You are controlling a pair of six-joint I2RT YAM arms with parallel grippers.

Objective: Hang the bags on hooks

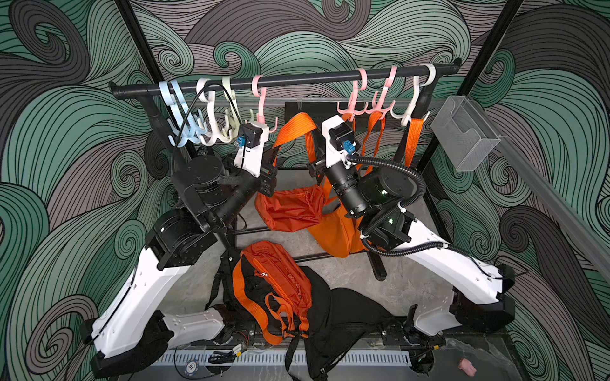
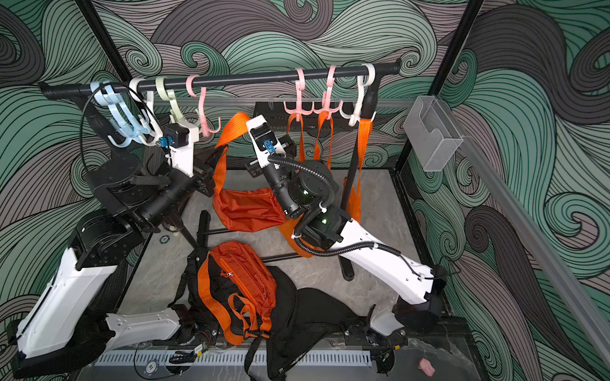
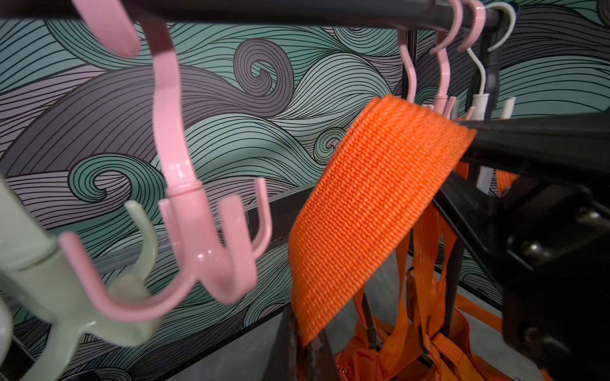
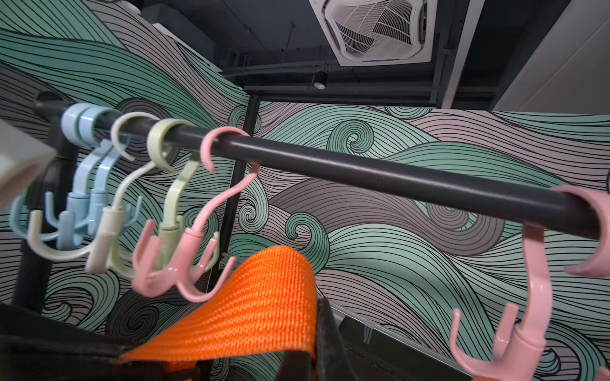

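An orange strap (image 1: 293, 127) arches between my two grippers, just below and beside a pink hook (image 3: 209, 254) on the rail. My left gripper is shut on one part of the strap, which rises from between its fingers. My right gripper is shut on the strap's other part, close at the right. The red-orange bag (image 1: 289, 206) hangs low beneath the grippers; in the top views I cannot clearly trace which bag the held strap joins.
Blue, white and green hooks (image 2: 124, 117) crowd the rail's left. Orange straps (image 1: 414, 139) hang from right-side hooks. A mesh basket (image 2: 432, 133) is mounted at the right. Another orange-and-black bag (image 1: 273, 285) lies on the floor in front.
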